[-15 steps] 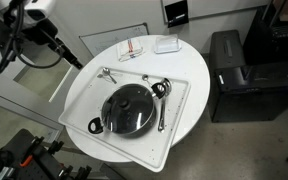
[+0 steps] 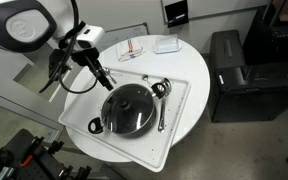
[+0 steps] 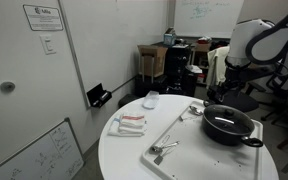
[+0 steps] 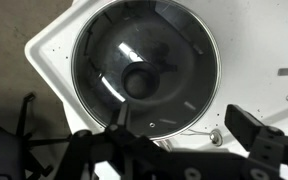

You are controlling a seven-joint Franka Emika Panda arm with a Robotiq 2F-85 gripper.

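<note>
A black pot with a glass lid (image 2: 134, 112) sits on the white tray (image 2: 144, 158). The lid's round black knob (image 4: 139, 79) shows near its middle in the wrist view. One dark side handle (image 2: 95, 126) points toward the tray's left edge, the other (image 2: 159, 88) toward the back right. Over the tray's back left part, above and left of the pot in exterior view 1, my gripper (image 2: 108, 79) hangs open. In the wrist view its two fingers are wide apart, nothing between them, and the lid fills much of the upper middle.
Metal utensils (image 2: 162, 115) lie along the tray's right side. Behind the tray, on the round white table (image 2: 189, 60), are a folded cloth (image 3: 131, 122) and a clear container (image 2: 167, 44). The tray's front left part is bare.
From the upper left of exterior view 1, my gripper has come right and down, over the tray and closer to the pot. Pot, tray and utensils have stayed put.
</note>
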